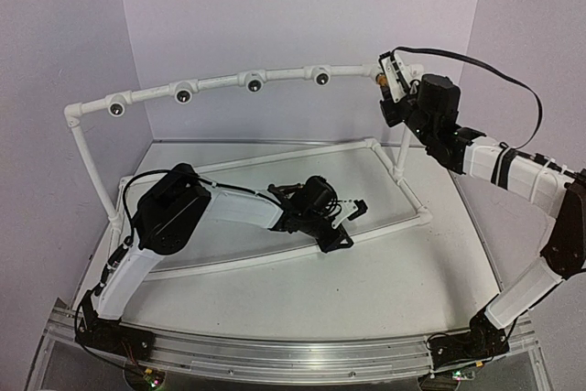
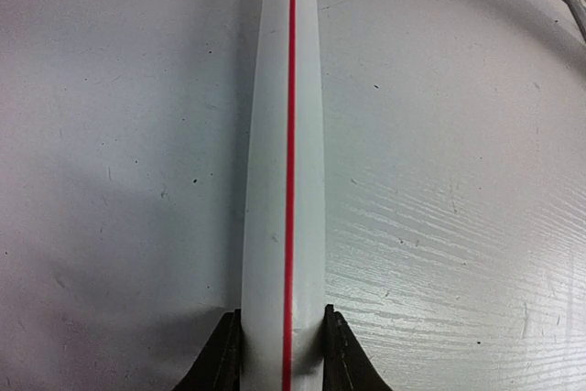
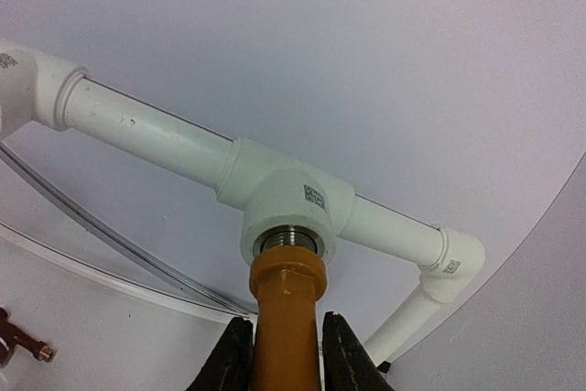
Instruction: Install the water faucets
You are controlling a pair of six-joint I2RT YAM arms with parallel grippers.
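An orange faucet (image 3: 287, 318) points at the tee fitting (image 3: 291, 194) near the right end of the raised white pipe, its end at the tee's threaded mouth with some silver thread showing. My right gripper is shut on the faucet, a black finger against each side. From above, only a bit of orange (image 1: 381, 80) shows beside that gripper. Down at the frame's front bar, my left gripper is shut on the white pipe with a red stripe (image 2: 286, 190), both fingertips touching its sides.
Several other tees with dark open mouths line the raised pipe to the left. A red-brown faucet (image 3: 18, 341) lies low in the right wrist view. The table's front (image 1: 275, 304) is clear.
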